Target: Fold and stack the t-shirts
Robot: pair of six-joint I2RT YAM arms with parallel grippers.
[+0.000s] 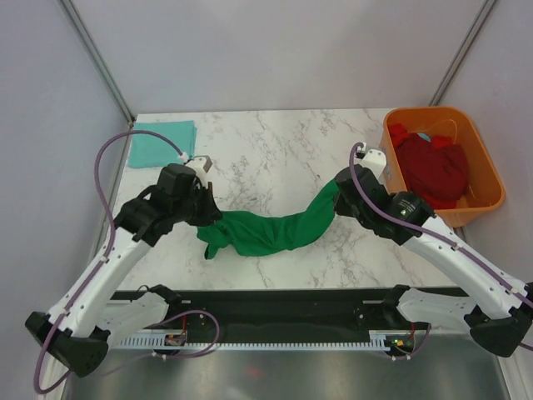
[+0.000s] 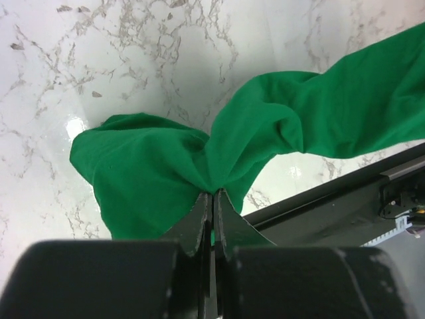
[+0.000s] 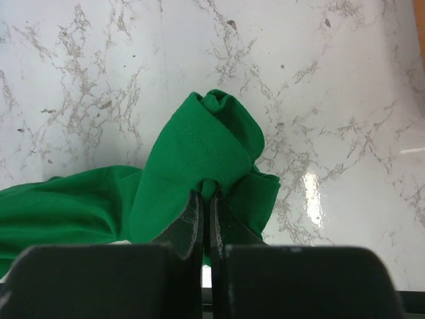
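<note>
A green T-shirt [image 1: 275, 233] lies stretched and rumpled across the middle of the marble table. My left gripper is shut on its left end, where the cloth bunches at the fingertips. My right gripper is shut at the right end, its fingertips in a bunched fold of the green cloth; how much cloth is between them is hard to tell. A folded teal cloth [image 1: 162, 144] lies at the table's back left corner.
An orange bin [image 1: 480, 200] holding red and dark red clothing stands at the table's right. The table [image 1: 250, 142] is otherwise clear behind the shirt. A dark front edge runs along the near side.
</note>
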